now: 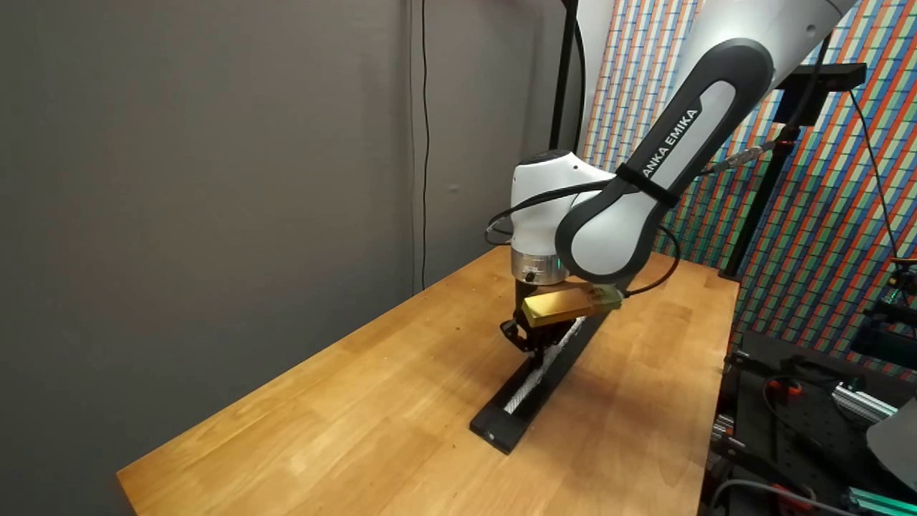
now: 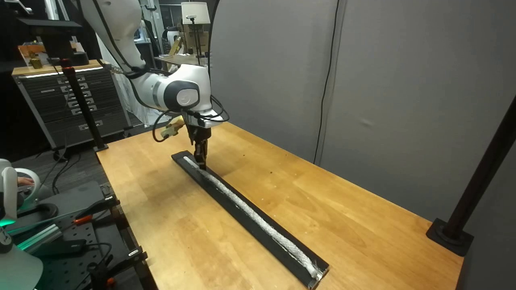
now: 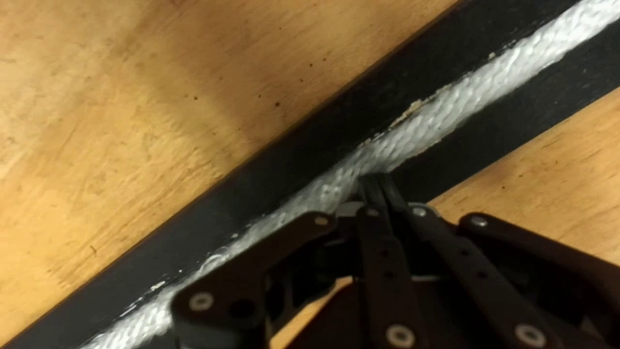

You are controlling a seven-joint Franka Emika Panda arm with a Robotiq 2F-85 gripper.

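Note:
A white braided rope (image 2: 249,212) lies along the middle of a long black strip (image 2: 290,270) on the wooden table. In the wrist view the rope (image 3: 453,110) runs diagonally across, with pale flecks along its edges on the strip (image 3: 314,142). Near one end of the strip, my gripper points down at the rope, its two fingers (image 3: 401,200) pressed together. The fingers are shut and nothing shows between them. The fingertips cover a bit of the rope; whether they touch it I cannot tell. From outside, the gripper (image 1: 538,357) stands low over the strip (image 1: 496,423).
Bare wooden table (image 1: 327,413) lies on both sides of the strip. A grey wall (image 2: 411,121) borders one long side. A black post (image 2: 464,208) stands at a table corner. Equipment (image 2: 87,241) sits beyond the opposite edge.

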